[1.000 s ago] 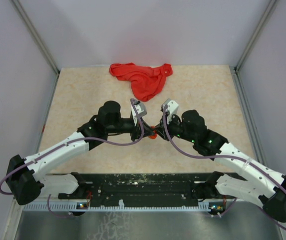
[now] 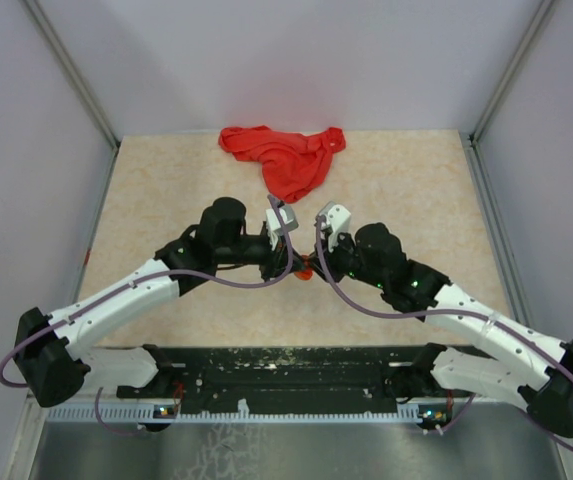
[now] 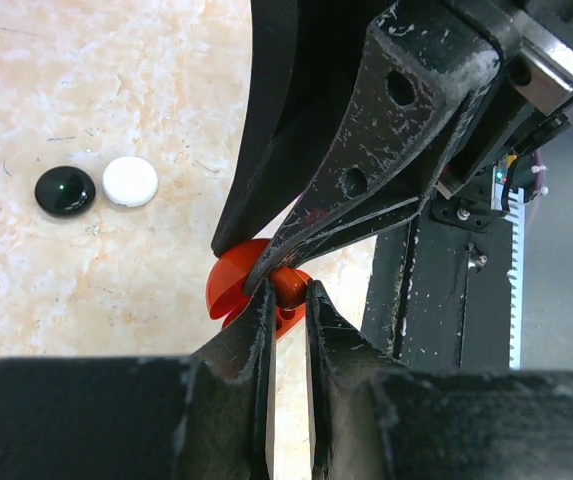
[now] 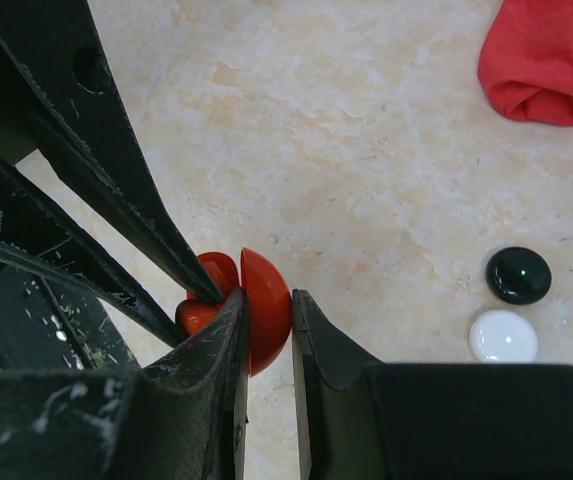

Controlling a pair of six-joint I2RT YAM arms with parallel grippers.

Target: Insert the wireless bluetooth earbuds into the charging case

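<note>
Both grippers meet at the red charging case, near the middle of the top view. My left gripper point(image 2: 284, 262) is shut on a red piece point(image 3: 288, 288) at the case; whether that is an earbud or part of the case is hard to tell. My right gripper point(image 2: 324, 258) is shut on the red case point(image 4: 264, 310), its fingertips close against the left gripper's. The case point(image 3: 228, 276) looks open, partly hidden by the fingers. A black round piece point(image 3: 65, 190) and a white round piece point(image 3: 130, 181) lie side by side on the table.
A crumpled red cloth point(image 2: 286, 150) lies at the back of the pale table point(image 2: 166, 170). The table's front edge and dark rail point(image 2: 286, 380) are below the grippers. Both sides of the table top are otherwise clear.
Very little differs. My right arm has shifted slightly around the case; the left arm is almost still, and both grippers remain at the red case.
</note>
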